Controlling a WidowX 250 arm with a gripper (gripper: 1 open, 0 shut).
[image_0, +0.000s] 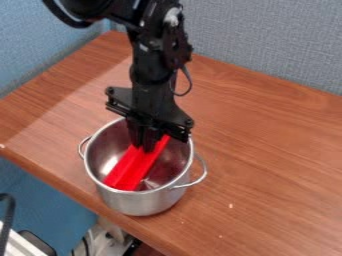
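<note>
A stainless steel pot (147, 202) with two wire handles stands near the front left edge of the wooden table. Inside it lies a long red object (131, 167), leaning diagonally up toward the back right. The black gripper (144, 138) reaches down from above into the back of the pot, over the upper end of the red object. Its fingertips are dark and partly hidden, so whether anything is between them cannot be made out.
The wooden tabletop (267, 170) is clear to the right and behind. Blue-grey panels stand at the back and left. Below the front left edge are cables and white hardware on a blue floor.
</note>
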